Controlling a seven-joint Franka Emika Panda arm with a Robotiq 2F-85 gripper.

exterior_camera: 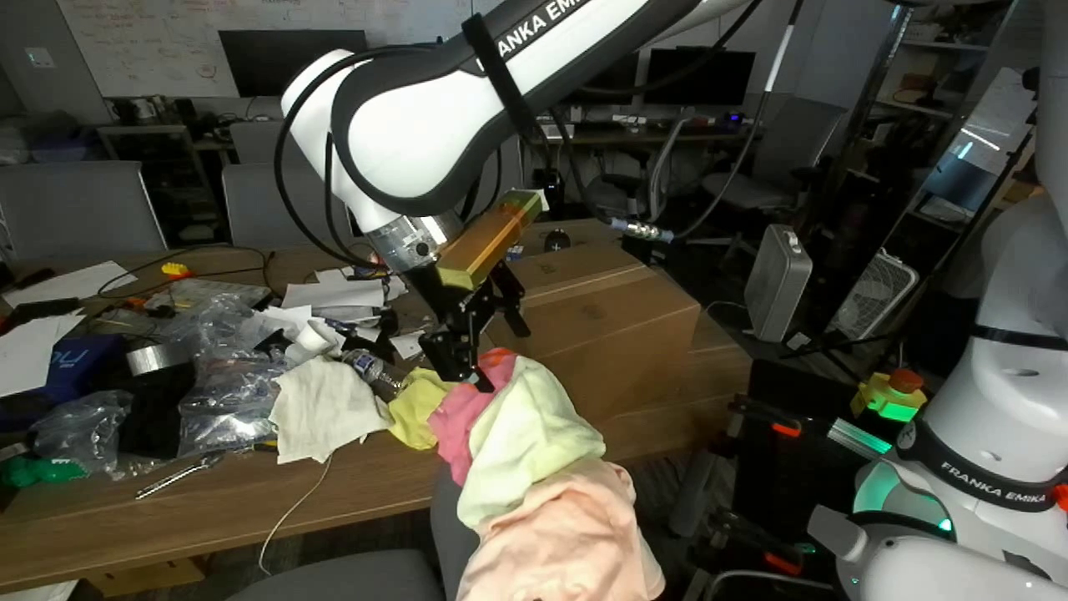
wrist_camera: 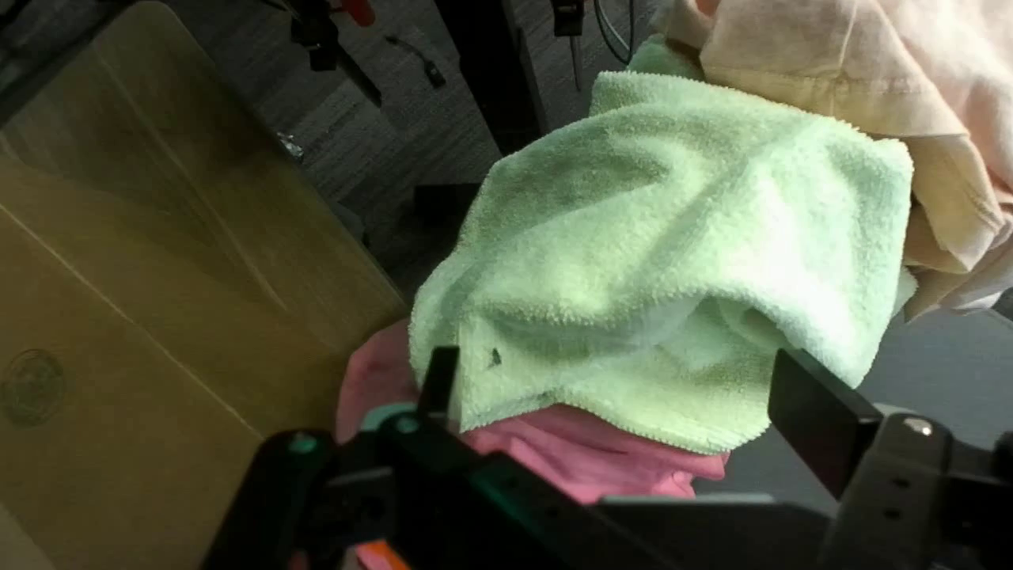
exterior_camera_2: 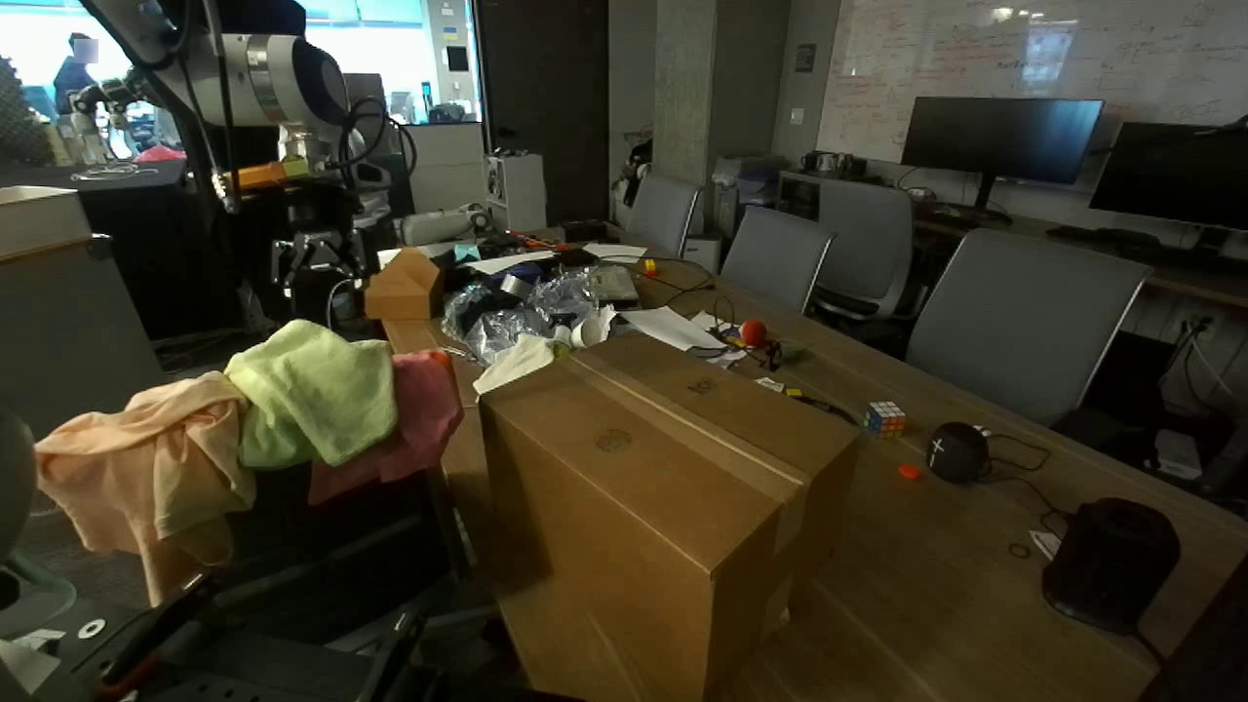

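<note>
Draped over a chair back are a pink cloth (exterior_camera: 462,421), a pale green towel (exterior_camera: 531,426) and a peach cloth (exterior_camera: 576,531). My gripper (exterior_camera: 476,366) is by the pink end of this row in the first exterior view. Seen from the wrist, the gripper is open, its fingers (wrist_camera: 438,385) spread wide with the green towel (wrist_camera: 655,256) beyond them. Part of the pink cloth (wrist_camera: 570,446) shows below the towel's edge, and the gripper body hides some of it. From the second exterior view, the gripper (exterior_camera_2: 322,263) hangs above the green towel (exterior_camera_2: 322,398).
A large cardboard box (exterior_camera_2: 655,468) stands on the table beside the cloths. A white cloth (exterior_camera: 325,406), a yellow cloth (exterior_camera: 420,406), plastic bags (exterior_camera: 225,376) and papers clutter the tabletop. Dark floor shows between box and towel from the wrist.
</note>
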